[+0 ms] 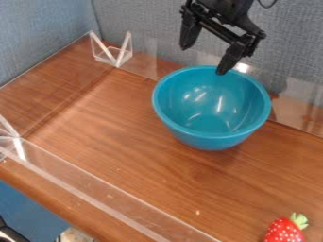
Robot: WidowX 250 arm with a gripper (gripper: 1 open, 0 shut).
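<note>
My black gripper [205, 51] hangs open above the back of a blue bowl [211, 118], with nothing visible between its fingers. The bowl sits upright on the wooden table [113, 128] against the back, right of centre, and looks empty. A red strawberry [280, 232] with a green top lies at the bottom right corner, cut off by the frame edge.
Clear plastic barriers [94, 194] edge the table at the front left and along the back. A clear plastic bracket [111, 52] stands at the back left corner. The table's middle and left are bare. Grey padded walls rise behind.
</note>
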